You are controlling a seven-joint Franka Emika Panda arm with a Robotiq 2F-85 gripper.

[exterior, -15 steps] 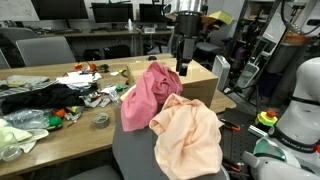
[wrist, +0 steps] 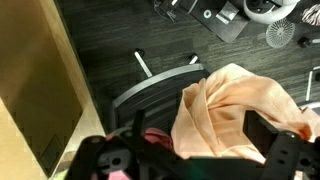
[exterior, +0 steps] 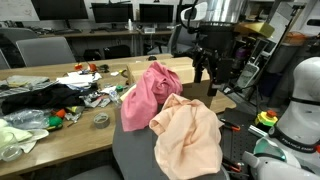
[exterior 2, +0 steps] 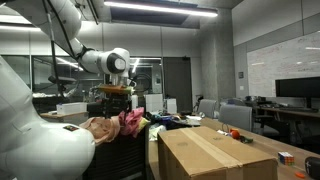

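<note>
A peach cloth [exterior: 188, 137] lies draped over the dark chair [exterior: 130, 143], and a pink cloth [exterior: 150, 92] hangs beside it toward the back. In exterior view 1 my gripper [exterior: 211, 90] points down above the back edge of the peach cloth, apart from it. From the wrist, the peach cloth [wrist: 225, 105] spreads below and to the right, between and beyond the black fingers. The gripper is open, with its fingers wide apart and nothing held. Only a strip of the pink cloth [wrist: 158, 137] shows at the bottom of the wrist view.
A cardboard box [exterior: 175, 70] stands behind the cloths; its side [wrist: 35, 80] fills the left of the wrist view. Clothes and tools clutter the wooden table [exterior: 75, 143] at left. The robot's white base [exterior: 295, 130] is at right.
The arm has swung right and nearer the camera in exterior view 1, from over the pink cloth's side to over the peach cloth's back edge. Both cloths have stayed put.
</note>
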